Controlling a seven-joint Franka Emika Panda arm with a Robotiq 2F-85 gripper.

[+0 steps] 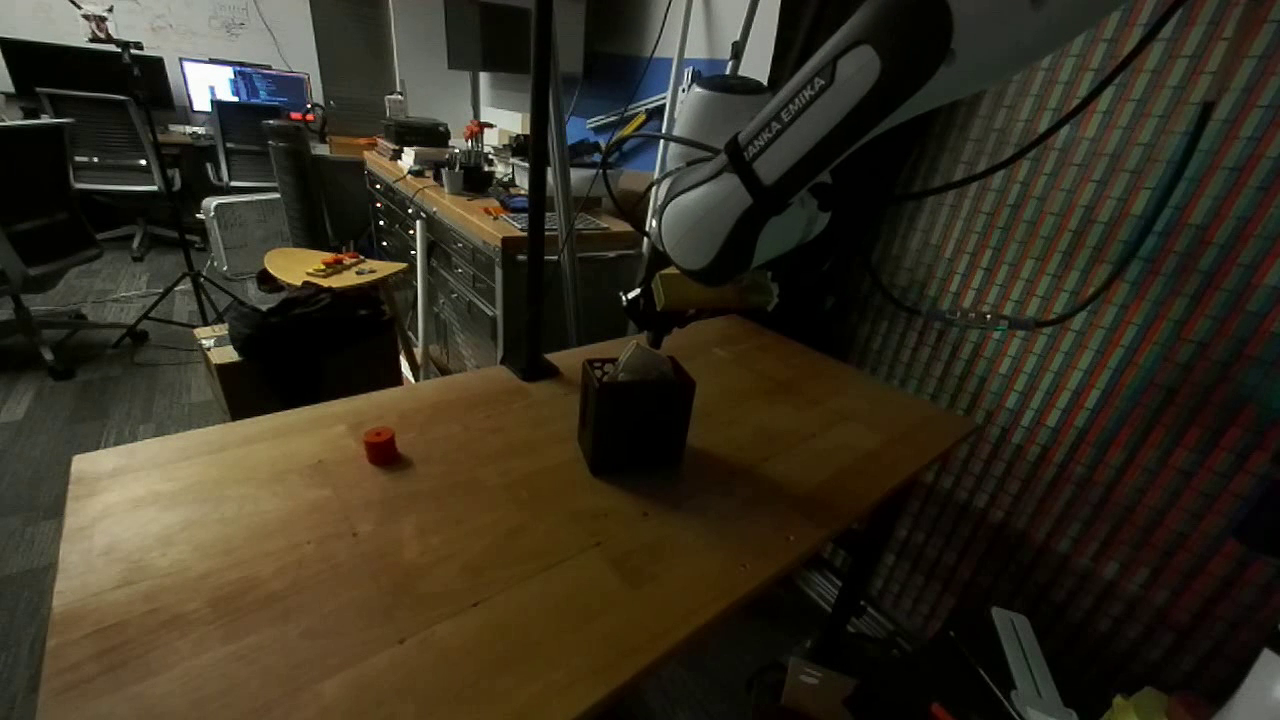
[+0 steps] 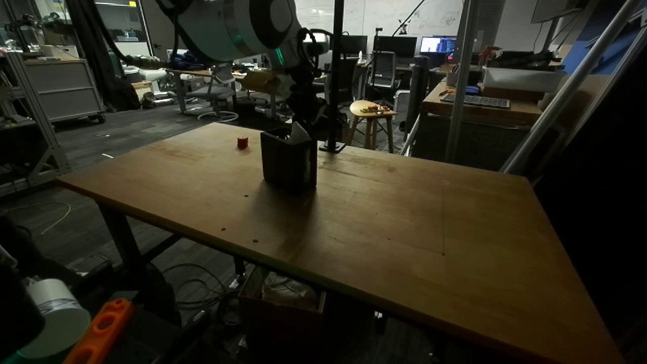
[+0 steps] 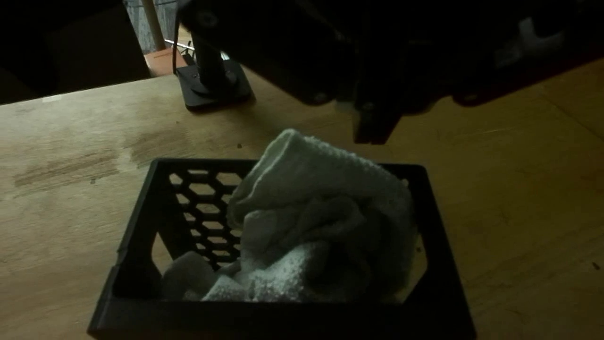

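A black open-topped box with honeycomb cutouts stands upright on the wooden table. Crumpled pale cloth fills much of it, one fold rising above the rim. In the wrist view, my gripper is a dark shape over the far side of the box, fingers together, tips just above the cloth's upper edge. It looks shut; deep shadow hides whatever may be between the fingers. I cannot tell whether the tips touch the cloth. From the second exterior view, the gripper appears close above the box's far rim.
A small red cylinder sits apart from the box on the table. The black post is fixed at the table's edge near the box. Wide stretches of tabletop are bare.
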